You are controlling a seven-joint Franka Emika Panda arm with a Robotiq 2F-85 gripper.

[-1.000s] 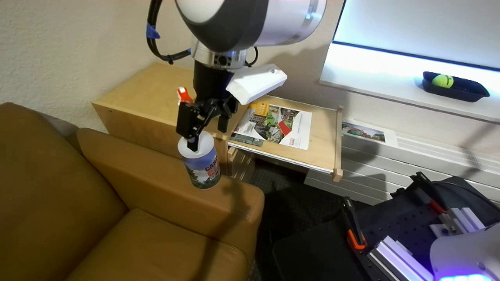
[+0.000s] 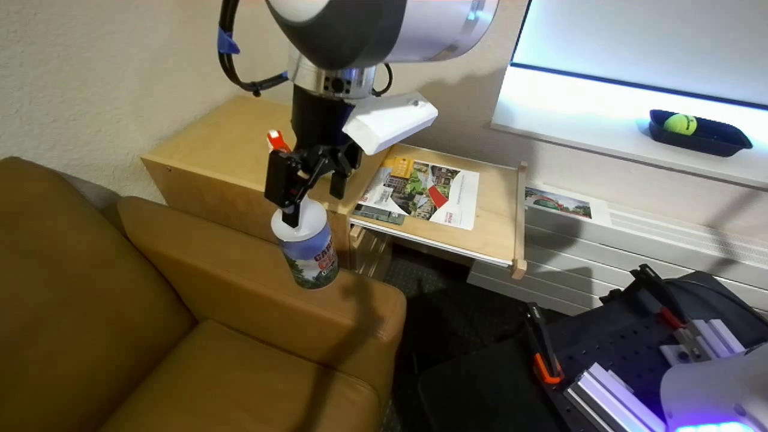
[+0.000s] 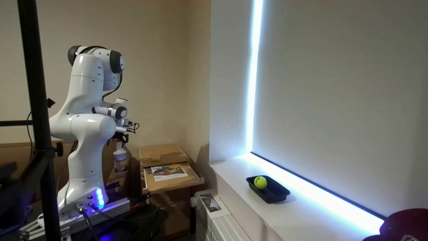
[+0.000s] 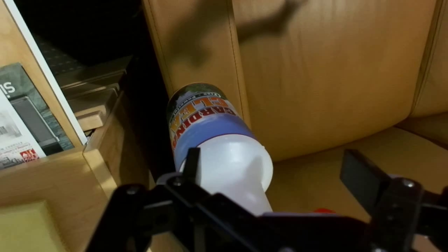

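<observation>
A spray bottle [image 2: 311,255] with a white neck, red nozzle [image 2: 278,140] and blue printed label stands on the sofa's armrest [image 2: 374,302]. Around its upper part is my gripper [image 2: 315,203], pointing down with the fingers wide apart. In the wrist view the white neck [image 4: 235,180] shows between the fingers, nearer the left one, and a gap is left on the right side. Most of the bottle's head is hidden behind the gripper's body there. Exterior view 2 shows the bottle [image 3: 120,160] below the gripper [image 3: 120,138].
Beside the armrest stands a wooden cabinet [image 2: 216,144], its drawer [image 2: 497,201] pulled out with papers [image 2: 439,194] in it. A black tray [image 3: 277,193] with a tennis ball [image 3: 260,182] lies on the windowsill. Clear seat room is on the sofa [image 2: 259,381].
My gripper has shifted slightly left and up in exterior view 1. The bottle's red nozzle and top have moved a little the same way; its base looks nearly unmoved.
</observation>
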